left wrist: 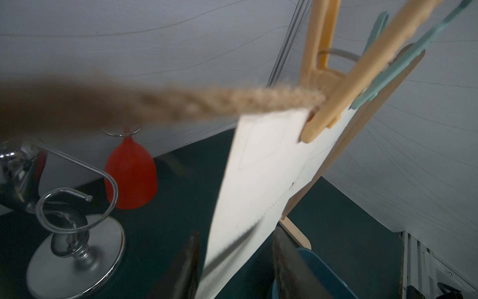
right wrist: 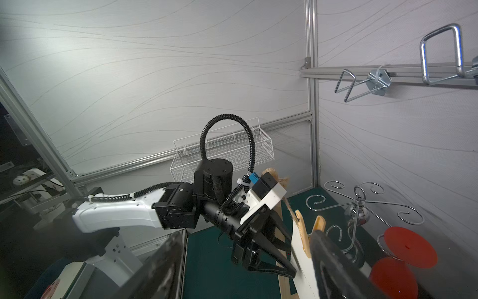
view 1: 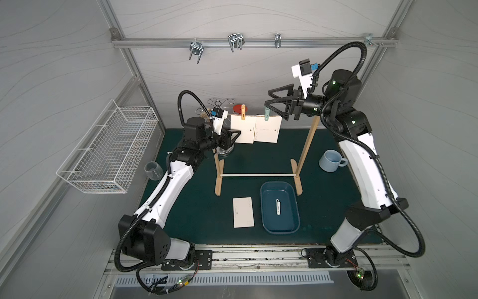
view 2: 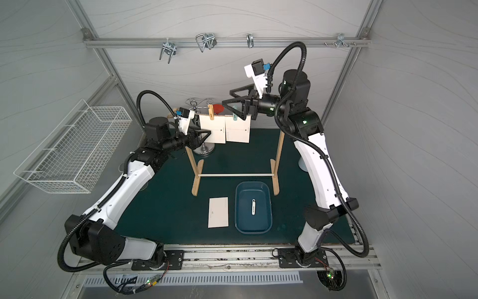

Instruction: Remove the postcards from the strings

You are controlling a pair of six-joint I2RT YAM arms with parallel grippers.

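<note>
Two white postcards hang side by side from the string: the left postcard (view 1: 242, 130) under an orange clothespin (view 1: 243, 112), the right postcard (view 1: 269, 130) under a teal clothespin (view 1: 267, 113). At the left card's lower outer edge is my left gripper (view 1: 236, 137), open. In the left wrist view that card's lower part passes between its spread fingers. My right gripper (view 1: 275, 100) is raised beside and above the teal clothespin, its fingers apart and empty. Another postcard (view 1: 243, 212) lies flat on the table.
A blue tray (view 1: 264, 219) with a small white item (view 1: 278, 206) sits at the front. The wooden stand (view 1: 217, 184) holds the string. A metal holder (left wrist: 109, 264) and red glass (left wrist: 130, 174) stand behind. A mug (view 1: 329, 161) is at right.
</note>
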